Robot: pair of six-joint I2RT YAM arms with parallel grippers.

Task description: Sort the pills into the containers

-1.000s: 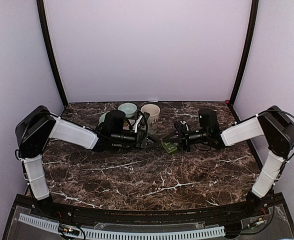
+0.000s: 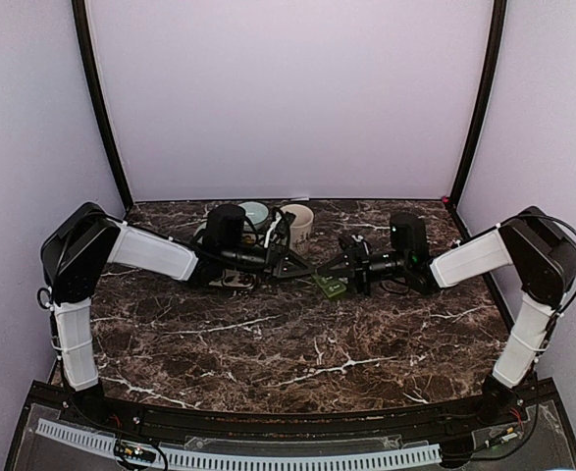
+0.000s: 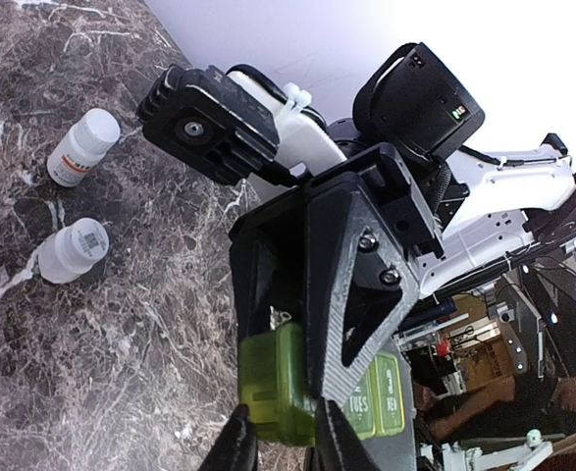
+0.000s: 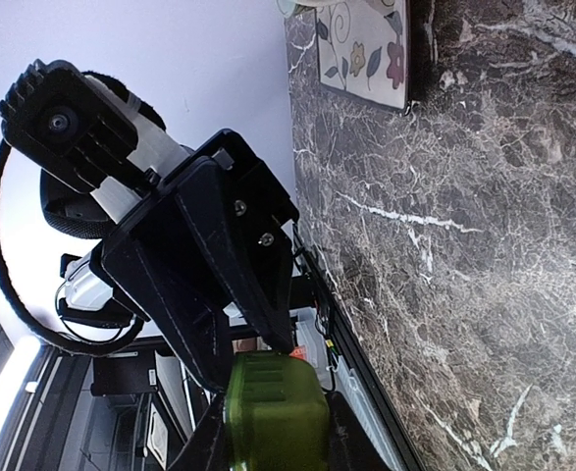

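Note:
A green weekly pill case is held up at the centre between my two grippers; a compartment marked TUES shows in the left wrist view. My left gripper reaches it from the left, its fingertips by the case's near end. My right gripper is on it from the right. In the right wrist view the case fills the space at the fingertips. Whether either finger is closed on it is hard to tell. Two white pill bottles, one with an orange band, stand on the marble table.
Pale bowls and a cream cup stand at the back behind the left arm. A floral tray lies on the table. The front of the table is clear.
My left gripper has moved slightly up and rightward to the pill case. The right arm and the case have barely moved.

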